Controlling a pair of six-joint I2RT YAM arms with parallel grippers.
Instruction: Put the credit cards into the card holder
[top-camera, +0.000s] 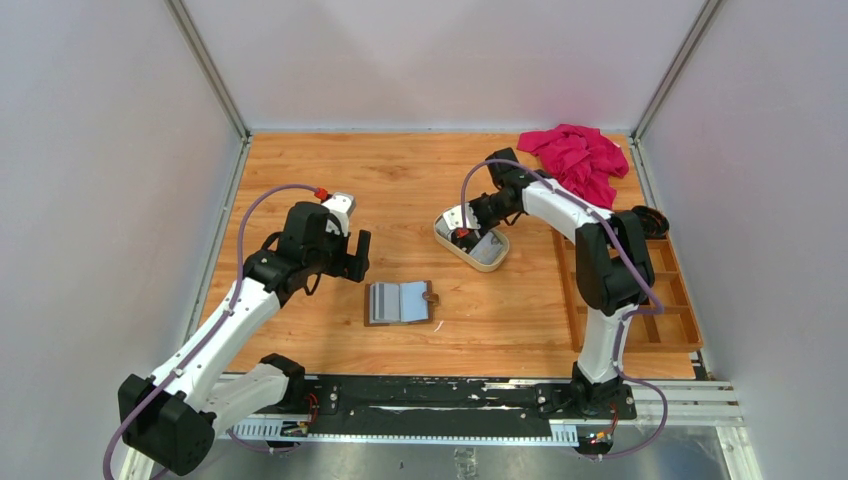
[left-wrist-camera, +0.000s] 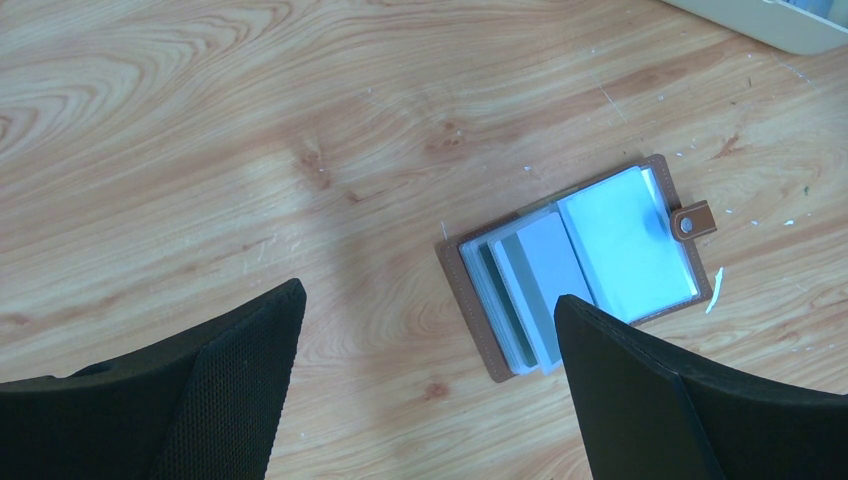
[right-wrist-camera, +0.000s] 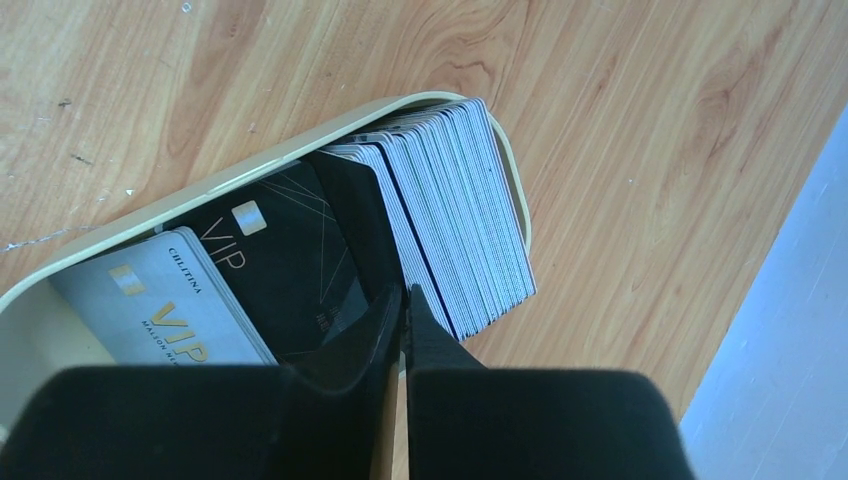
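Note:
A cream oval tub (top-camera: 475, 260) of credit cards sits right of centre. In the right wrist view it holds black VIP cards (right-wrist-camera: 280, 250), silver VIP cards (right-wrist-camera: 160, 300) and a tight row of cards (right-wrist-camera: 460, 210) on edge. My right gripper is shut, tips at the tub among the cards beside that row; a thin black card is pinched between them. The open brown card holder (left-wrist-camera: 470, 310), with clear sleeves, lies flat on the table. My left gripper hangs open and empty to the holder's left in the top view.
A wooden compartment tray (top-camera: 675, 330) is at the right under the right arm, with a pink cloth (top-camera: 580, 160) behind it and a black round item (top-camera: 650, 220) on it. The table's back left is clear.

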